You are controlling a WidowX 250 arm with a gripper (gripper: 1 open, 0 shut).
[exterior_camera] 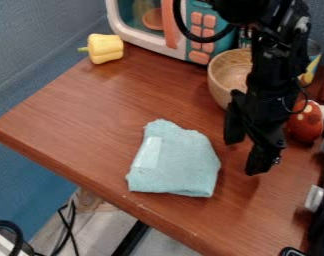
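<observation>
The black gripper [245, 152] hangs low over the right part of the wooden table, pointing down, in front of a beige bowl [228, 75] and right of a folded light-blue cloth [174, 165]. It is apart from the cloth. Its two dark fingers appear spread, with nothing visible between them. A red toy [306, 124] sits behind and right of the gripper, partly hidden by the arm.
A toy microwave [185, 25] stands at the back, with a yellow pepper [105, 47] to its left. Black hardware with white knobs lines the right edge. The table's left half [78, 125] holds the yellow pepper and part of the cloth.
</observation>
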